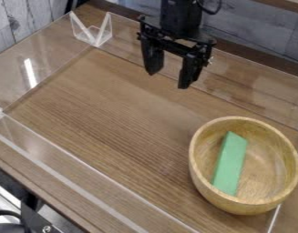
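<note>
My black gripper (169, 68) hangs over the upper middle of the wooden table, its fingers apart and pointing down, nothing seen between them. At the lower right a cream round bowl (203, 196) holds a long green block (228, 167).
A clear plastic V-shaped holder (93, 27) is at the upper left near the table's edge. The middle and left of the wooden table (97, 127) are clear. Dark cables show at the bottom left corner.
</note>
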